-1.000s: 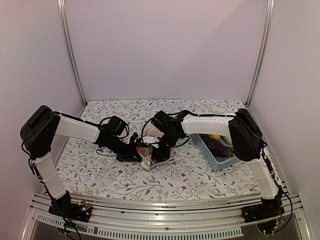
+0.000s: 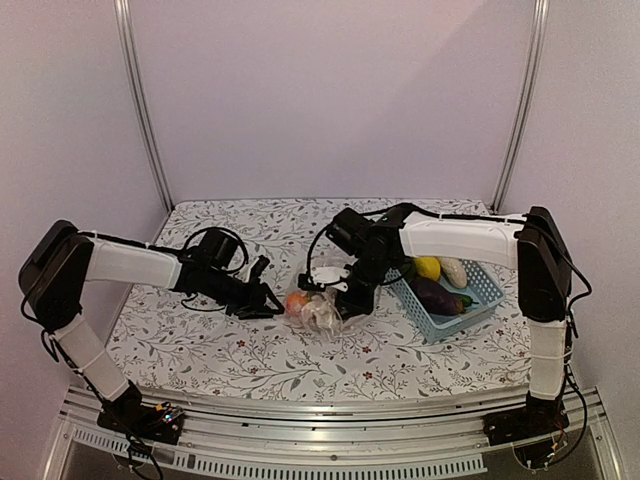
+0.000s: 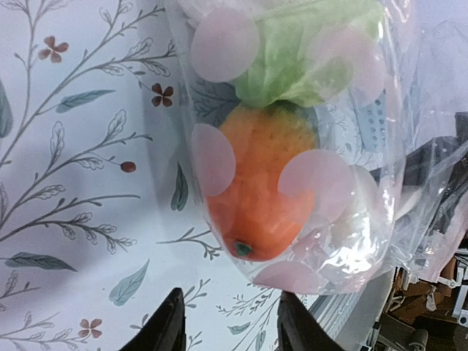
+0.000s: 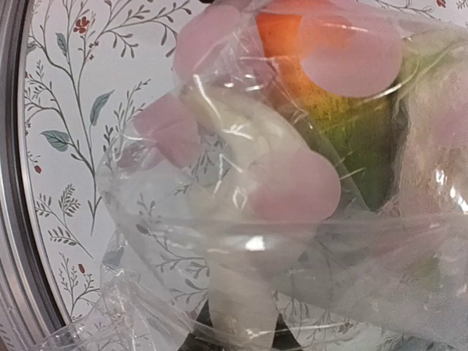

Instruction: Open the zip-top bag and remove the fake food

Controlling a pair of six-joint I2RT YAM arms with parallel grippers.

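The clear zip top bag (image 3: 395, 95) with pink dots lies in the middle of the table. An orange and green fake fruit (image 3: 267, 183) and a pale green piece (image 3: 307, 44) show through its film. My left gripper is partly open just off the bag's end, with nothing between its fingers. My right gripper is shut on a whitish fake food (image 4: 245, 281), whose narrow part sits between its fingers. Plastic film covers this piece too; whether the fingers are inside the bag or pinch through it cannot be told. The bag's mouth is not clearly visible.
A blue basket (image 2: 432, 328) stands on the right, holding an eggplant (image 2: 437, 296), a yellow item (image 2: 428, 267) and a whitish one (image 2: 453, 272). Bare patterned tablecloth (image 2: 200, 355) lies to the left and front.
My right gripper has moved to the right, and the bag has shifted that way with it. The left gripper has come away from the bag, leaving a small gap.
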